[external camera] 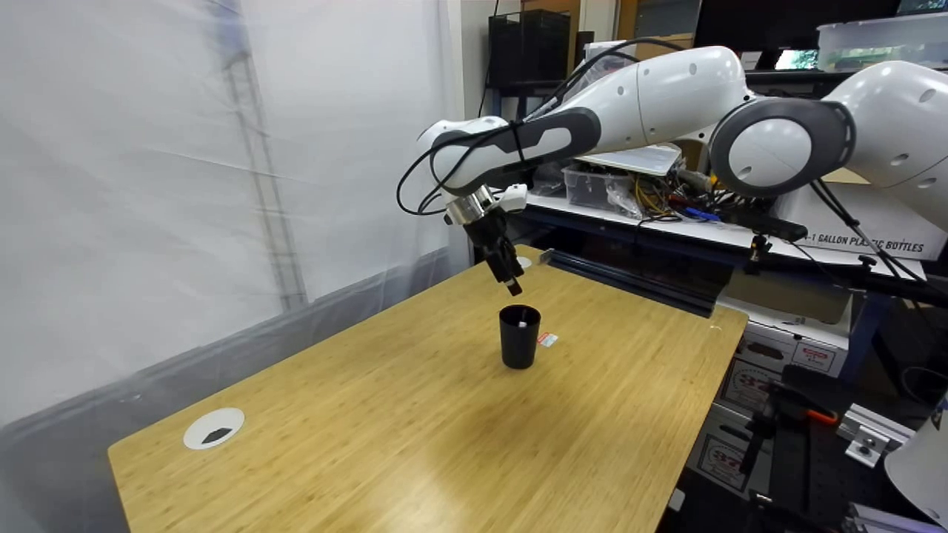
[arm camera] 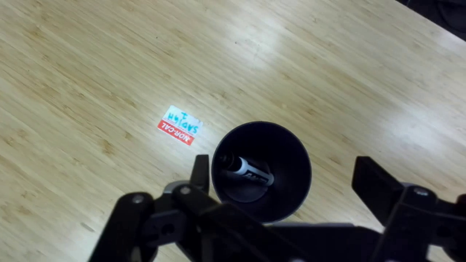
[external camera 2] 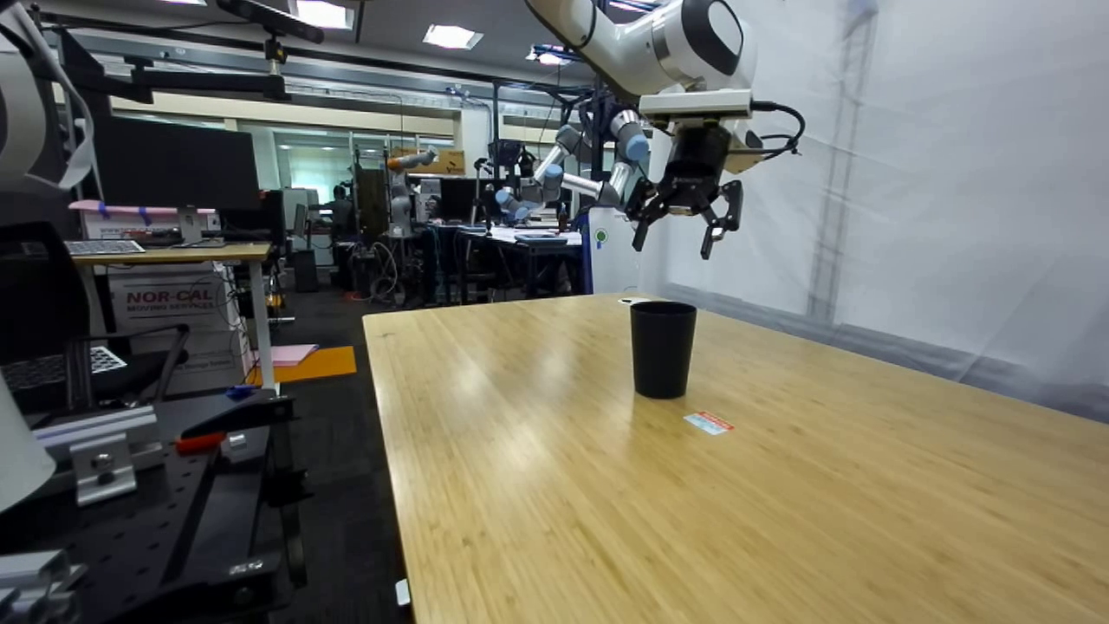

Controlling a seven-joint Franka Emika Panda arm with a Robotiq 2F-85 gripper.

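Note:
A black cup [external camera: 518, 342] stands upright on the wooden table, its mouth facing up. Looking down into it in the wrist view, I see a white marker [arm camera: 255, 172] with a black cap lying inside, leaning against the wall. My gripper [external camera 2: 672, 250] hangs above the cup with its fingers spread wide and nothing between them. In the wrist view its fingers [arm camera: 201, 172] appear on either side of the cup, clear of the rim in exterior view 2.
A red and white sticker [external camera 2: 709, 422] lies flat beside the cup. The table [external camera: 382, 400] is otherwise largely bare, with a white round disc [external camera: 214, 428] near its left corner. A translucent curtain [external camera: 222, 178] runs along one side.

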